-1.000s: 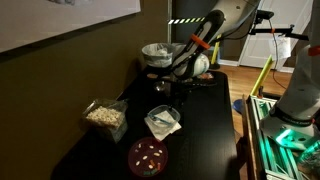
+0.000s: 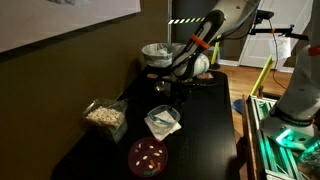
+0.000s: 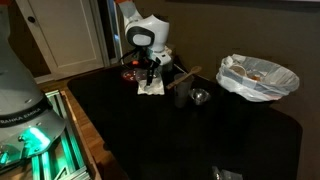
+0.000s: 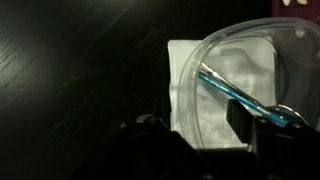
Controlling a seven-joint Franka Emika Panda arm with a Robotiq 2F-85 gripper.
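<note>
A clear plastic container (image 2: 160,124) rests on a white napkin (image 2: 174,128) on the dark table. Seen from the wrist, a utensil with a blue handle (image 4: 238,94) lies slanted in or under the container (image 4: 188,92); its silver end is at the lower right. Over the container's near rim, my gripper stands open, its dark fingers apart with the rim between them in view. Whether they touch the rim I cannot tell. In the second exterior view the gripper (image 3: 150,76) hangs above the napkin (image 3: 152,88), and the arm hides most of the container.
A dark red plate with small pieces (image 2: 148,157) sits near the container. A bag of pale bits (image 2: 105,117) stands by the wall. A dark cup (image 3: 182,94), a metal bowl (image 3: 200,97) and a white-lined basket (image 3: 257,78) stand aside. Open table lies in front.
</note>
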